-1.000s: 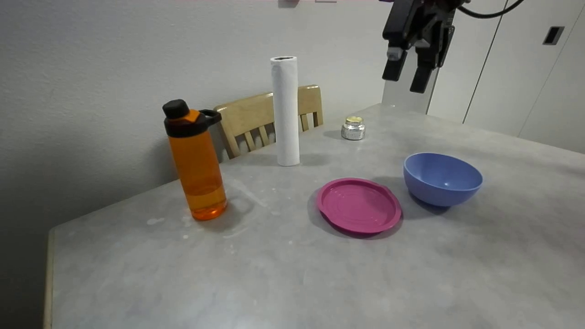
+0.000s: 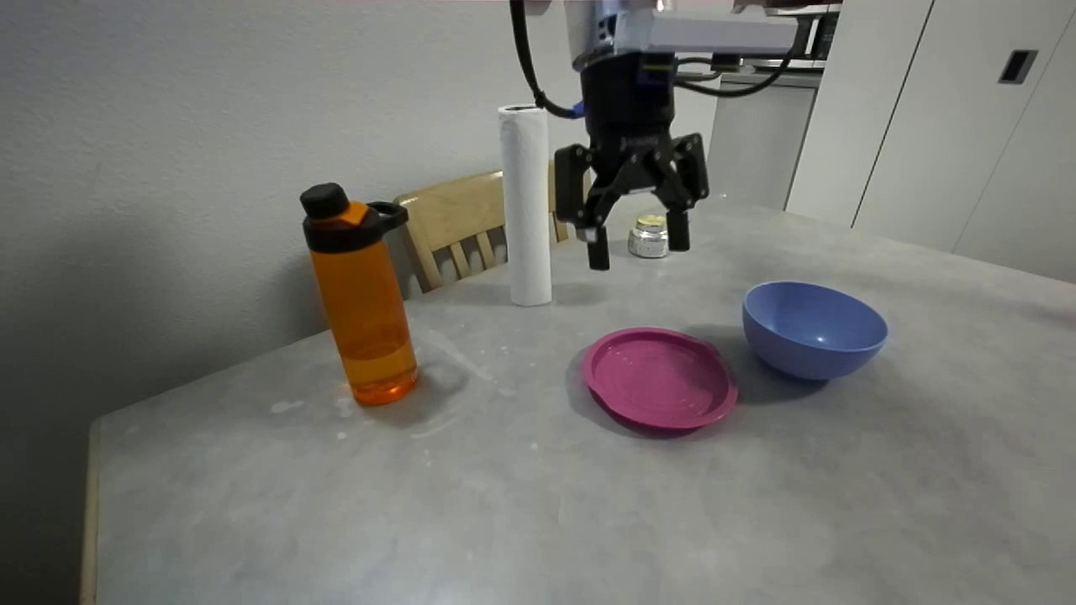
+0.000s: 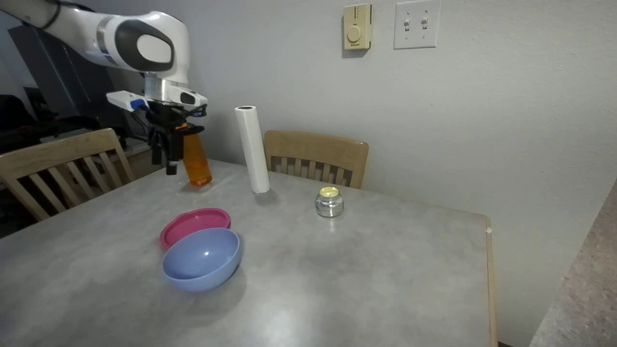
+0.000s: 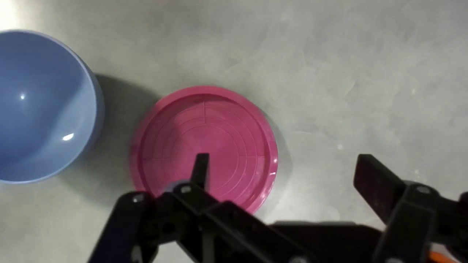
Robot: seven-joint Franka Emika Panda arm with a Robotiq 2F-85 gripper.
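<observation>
My gripper (image 2: 640,257) is open above the table, its two fingers wide apart and nothing between them. Below it in the wrist view lies a round pink lid or plate (image 4: 206,140), flat on the table; the left finger (image 4: 200,171) overlaps its lower part in that view. A blue bowl (image 2: 814,333) stands upright close beside the pink piece, empty as far as shows. An orange bottle (image 2: 363,313) with a black cap stands upright near the wall. In the second exterior view, the gripper (image 3: 163,166) hangs in front of this bottle (image 3: 197,159) and hides part of it.
A white paper roll (image 3: 252,150) stands upright near the wall-side table edge, and a small silver jar with a yellow top (image 3: 329,202) sits farther along. Chairs, one wooden chair (image 3: 315,147) among them, border the table (image 3: 376,272). Much of the tabletop is bare.
In the first exterior view my gripper has come left and lower, from the upper right to above the pink piece's far side. It was open before too. The objects on the table have not moved.
</observation>
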